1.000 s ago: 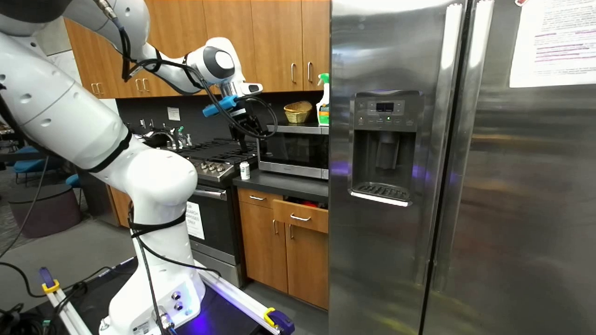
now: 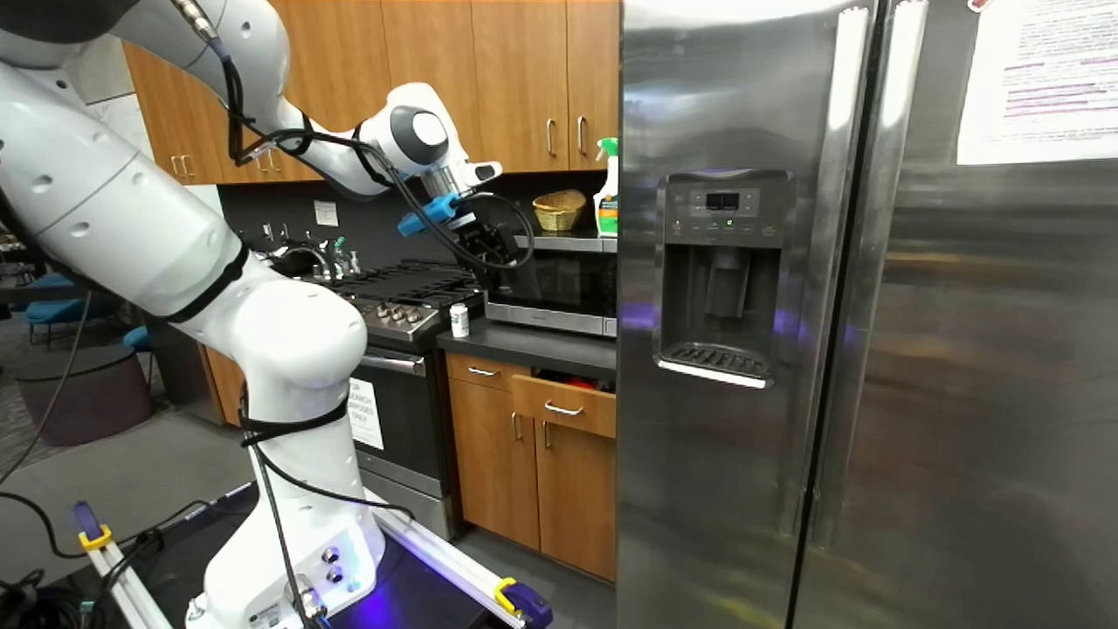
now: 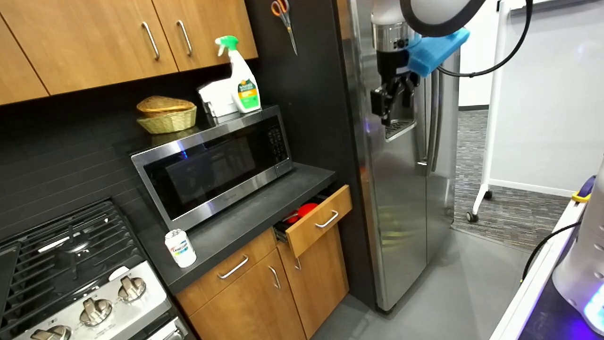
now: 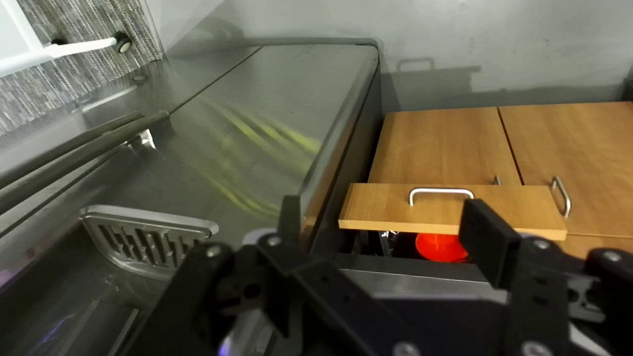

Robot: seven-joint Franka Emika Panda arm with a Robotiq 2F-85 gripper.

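Observation:
My gripper stands open in the wrist view, its two black fingers well apart with nothing between them. It hangs in the air, high above the counter in front of the fridge side in exterior view 2. A wooden drawer (image 3: 320, 222) below the counter is pulled partway out. Inside it lies a red item (image 4: 440, 246), partly covered by the drawer front and counter edge. The drawer's silver handle (image 4: 442, 191) appears beyond the fingers in the wrist view, with no contact.
A microwave (image 3: 212, 164) fills much of the counter; a basket (image 3: 168, 120) and spray bottle (image 3: 244, 82) sit on top. Near the stove (image 3: 68, 255) is a white bottle (image 3: 180, 248). The steel fridge (image 2: 734, 472) stands beside the drawer.
In exterior view 1 my gripper and wrist have shifted to the right and slightly downward, with the wrist tilted differently. The drawer and the counter items are unmoved.

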